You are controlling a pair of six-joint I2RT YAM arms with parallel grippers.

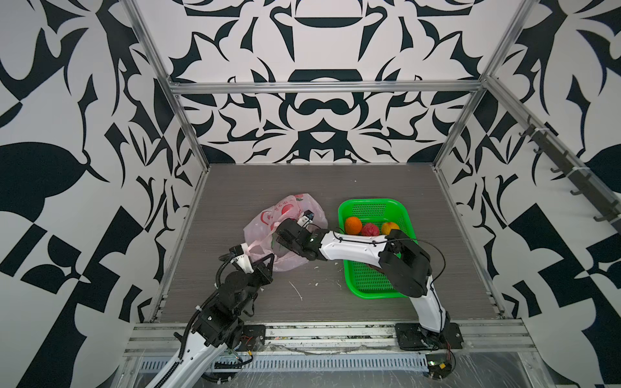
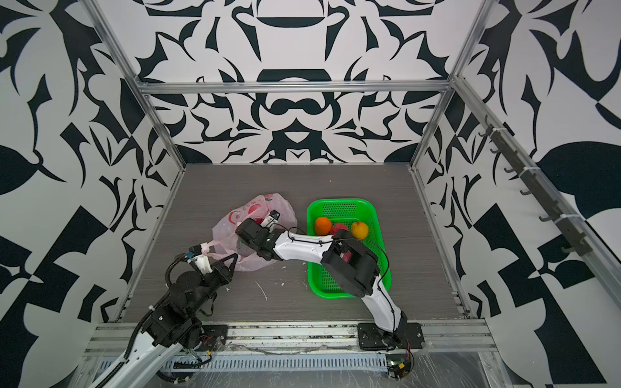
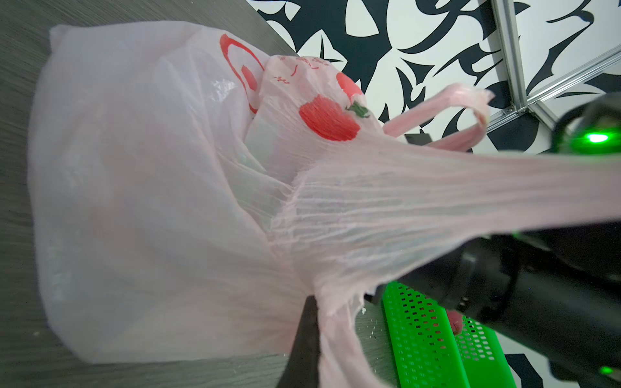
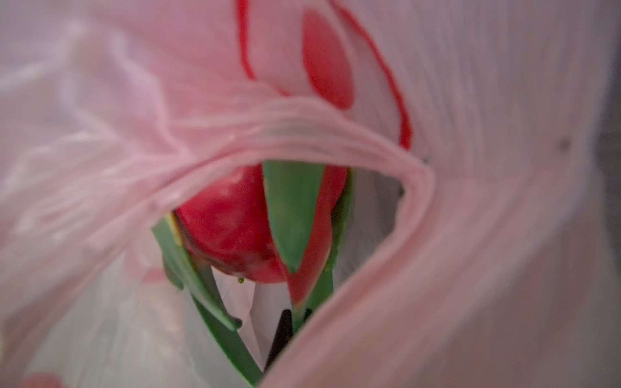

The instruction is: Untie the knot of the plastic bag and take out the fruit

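A pink translucent plastic bag point(image 1: 271, 220) point(image 2: 233, 232) lies left of the basket. My left gripper point(image 1: 262, 255) is at its near-left side, shut on bag plastic, which stretches taut toward it in the left wrist view point(image 3: 161, 194). My right gripper point(image 1: 281, 236) reaches into the bag from the right; its fingers are largely hidden by plastic, so their state is unclear. The right wrist view shows a red round fruit point(image 4: 220, 213) with green leaf-like pieces point(image 4: 291, 207) inside an opening of stretched plastic.
A green basket point(image 1: 362, 287) at the right holds an orange point(image 1: 353, 225), a red fruit point(image 1: 370, 229) and a yellow fruit point(image 1: 390, 227), partly under my right arm. The back of the table is clear. Patterned walls enclose it.
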